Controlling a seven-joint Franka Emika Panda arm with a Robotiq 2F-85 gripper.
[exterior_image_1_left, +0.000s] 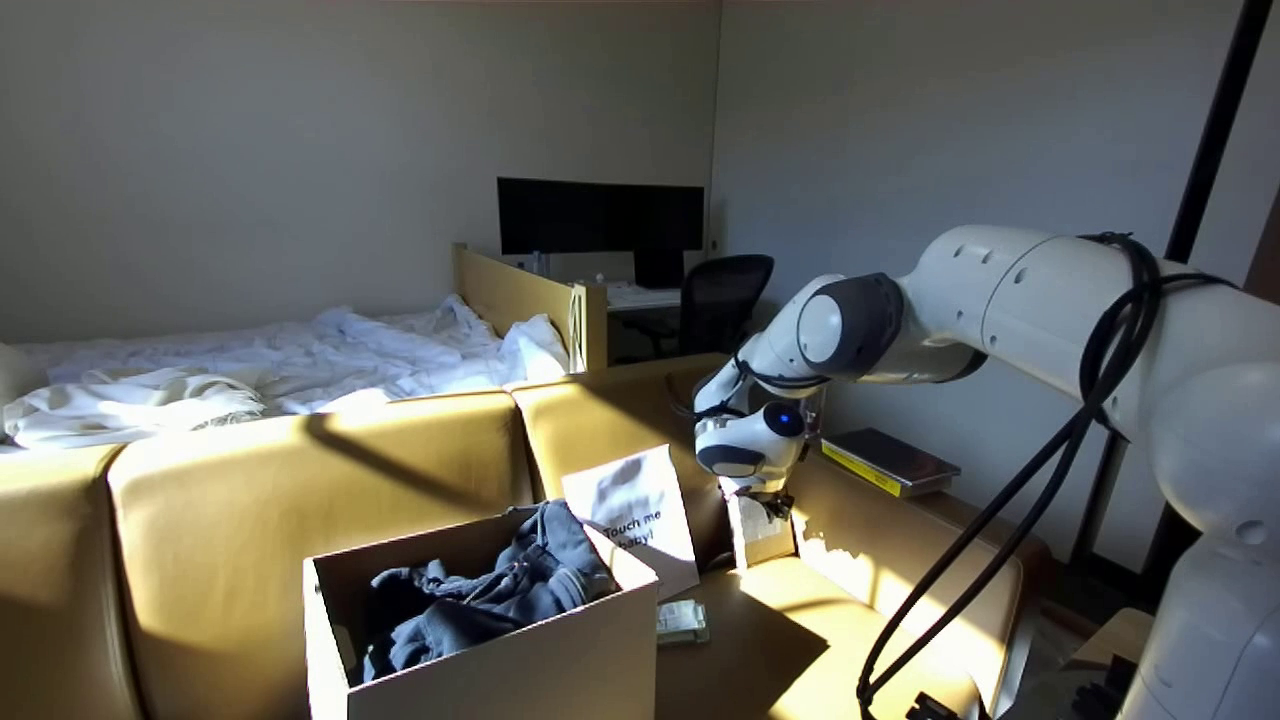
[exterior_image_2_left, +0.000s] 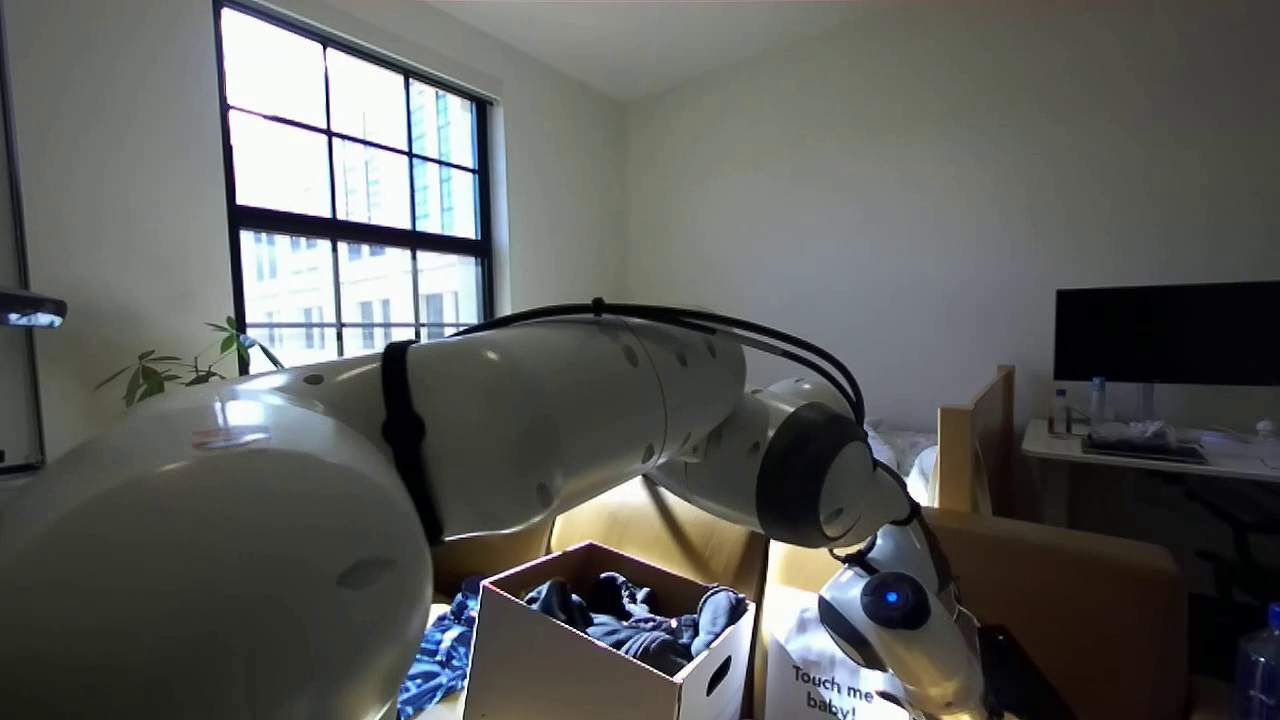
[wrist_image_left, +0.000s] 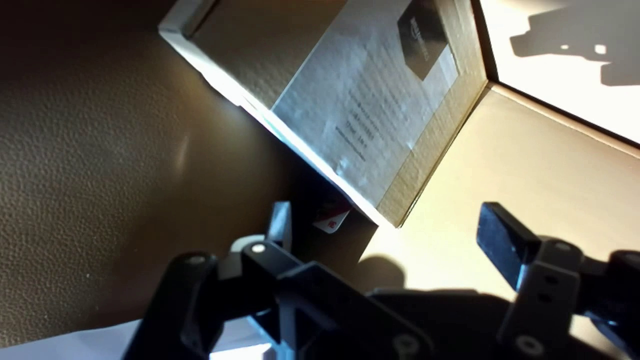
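My gripper is open, its fingers (wrist_image_left: 507, 243) wide apart and nothing held between them. Just beyond them in the wrist view, a cardboard box (wrist_image_left: 372, 102) with a printed label leans in the sofa's corner. A small white and red item (wrist_image_left: 331, 219) peeks from the shadow by the box's near edge, mostly hidden. From exterior view 1, the gripper (exterior_image_1_left: 774, 504) hangs in front of the upper part of that cardboard box (exterior_image_1_left: 758, 534); contact cannot be judged.
A large open box (exterior_image_1_left: 516, 666) holds dark clothing (exterior_image_1_left: 480, 600). Beside it stand a white "Touch me baby!" sign (exterior_image_1_left: 636, 510) and a small pale packet (exterior_image_1_left: 681, 622) on the seat. A dark flat case (exterior_image_1_left: 894, 456) rests on the armrest.
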